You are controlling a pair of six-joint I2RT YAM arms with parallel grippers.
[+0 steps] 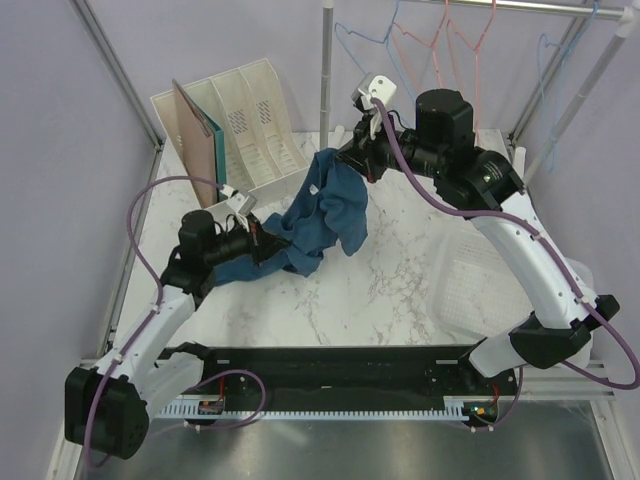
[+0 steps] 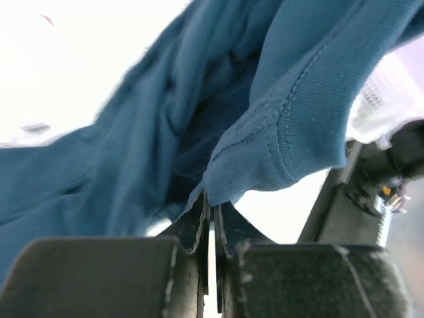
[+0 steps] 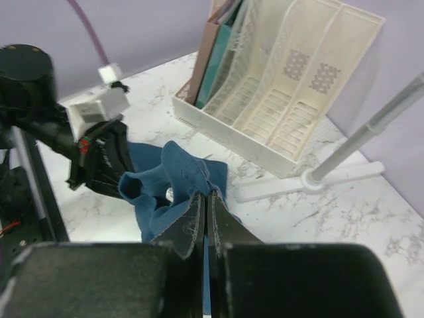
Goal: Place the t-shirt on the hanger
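A dark blue t-shirt hangs from my right gripper, which is shut on it high at the centre of the top view, with the rest draped over the table. My left gripper is shut at the shirt's lower left part; in the left wrist view its tips meet at a fold of the blue cloth. Light blue hangers and pink hangers hang on the rail at the back.
A white rack with folders stands at the back left. A white upright post rises behind the shirt. A white bin sits at the right. The front middle of the table is bare.
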